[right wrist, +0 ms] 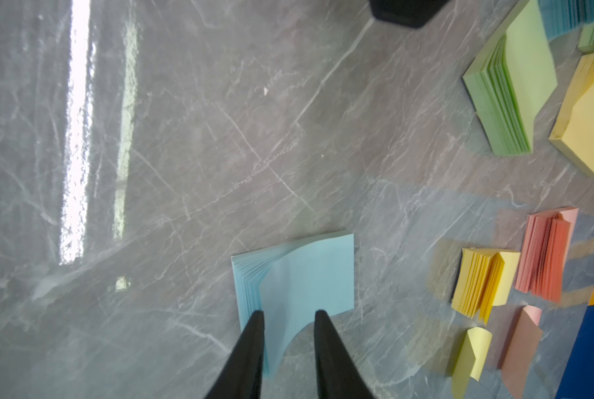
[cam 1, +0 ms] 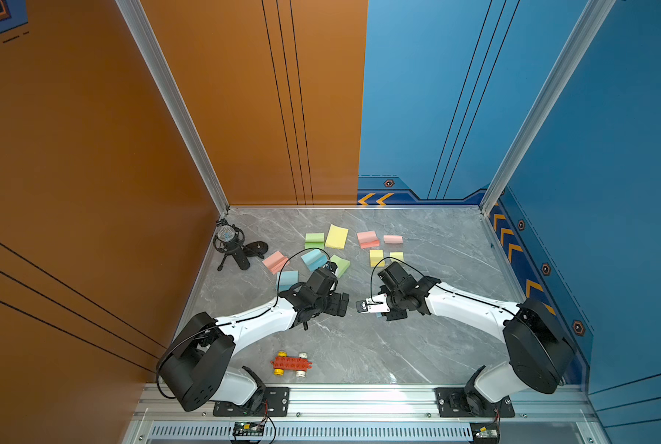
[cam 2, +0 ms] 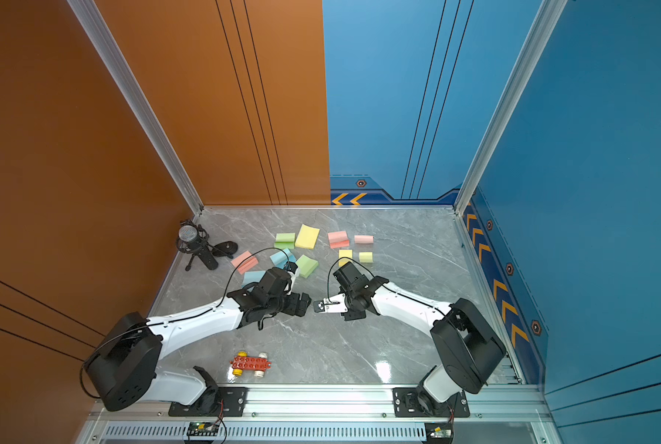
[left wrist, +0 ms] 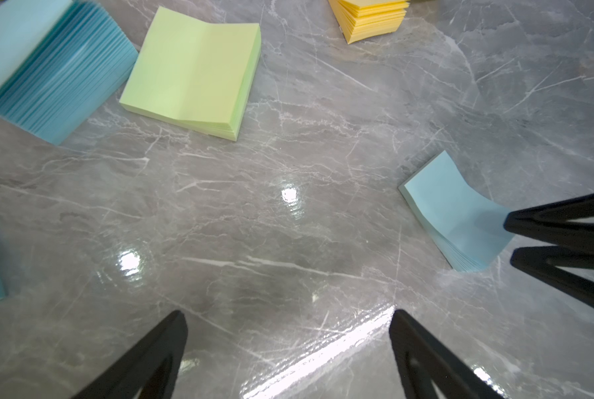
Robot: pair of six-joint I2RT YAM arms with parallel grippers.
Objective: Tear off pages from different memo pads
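A small light-blue memo pad point(right wrist: 310, 276) lies on the grey tabletop, its top sheet curved and fanned at one side. My right gripper is over it, fingertips a small gap apart, and part of the pad shows between them. In the left wrist view, a curled corner of the blue pad point(left wrist: 456, 212) meets the upper finger of that gripper; whether the sheet is pinched is unclear. My left gripper stands open over bare table, nothing between its fingers. Behind it are a green pad point(left wrist: 193, 69) and a thicker blue pad point(left wrist: 67, 76).
More pads sit toward the back: yellow point(cam 1: 337, 236), pink point(cam 1: 368, 239), salmon point(cam 1: 275, 262) and green point(cam 1: 314, 240). A red toy point(cam 1: 291, 363) with yellow and white wheels lies near the front left. A black device point(cam 1: 231, 244) stands at back left. The front right is clear.
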